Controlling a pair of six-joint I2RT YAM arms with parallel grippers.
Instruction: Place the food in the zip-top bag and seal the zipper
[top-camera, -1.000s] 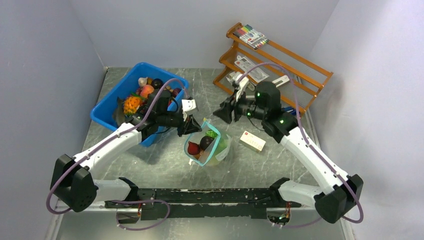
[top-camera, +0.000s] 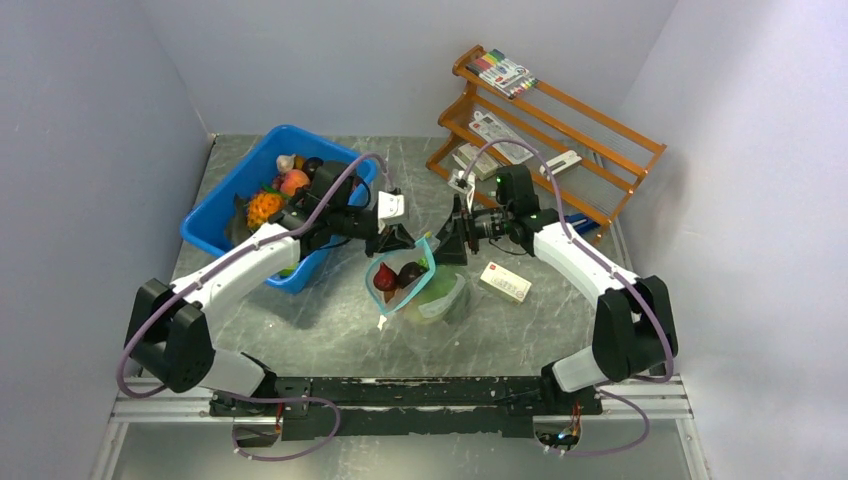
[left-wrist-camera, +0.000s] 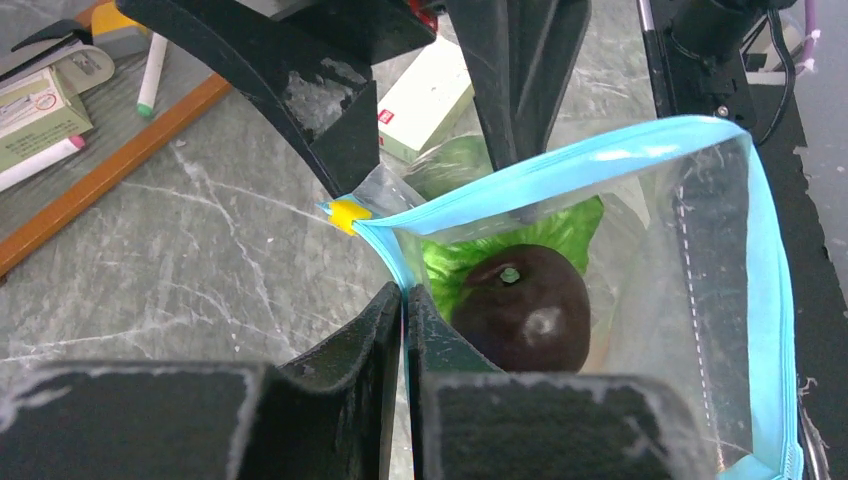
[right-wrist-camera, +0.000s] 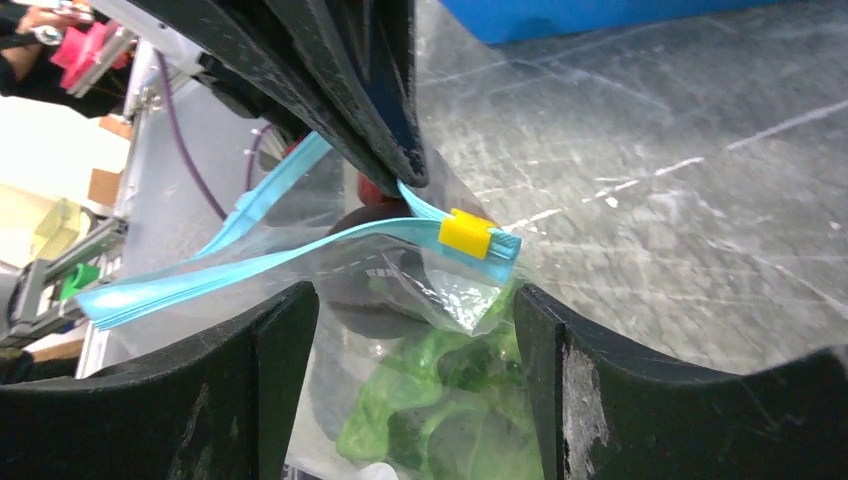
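Observation:
A clear zip top bag with a blue zipper rim (left-wrist-camera: 765, 300) stands with its mouth wide open in the middle of the table. A dark round eggplant-like food (left-wrist-camera: 525, 308), a green leaf (left-wrist-camera: 585, 235) and a reddish onion-like food (top-camera: 384, 278) are inside it. The yellow slider (right-wrist-camera: 466, 233) sits at the bag's corner. My left gripper is shut on the bag's rim close to that corner. Open, my right gripper has its fingers (right-wrist-camera: 285, 340) on either side of the slider corner in its view; contact cannot be made out.
A blue bin (top-camera: 205, 240) of toy food stands at the back left. A small box (top-camera: 505, 282) lies right of the bag, and a wooden rack (top-camera: 560, 140) fills the back right. The front of the table is clear.
My right gripper has come down and closer to the bag's corner. The left gripper has shifted right to the bag's rim, and the bag's mouth has turned slightly.

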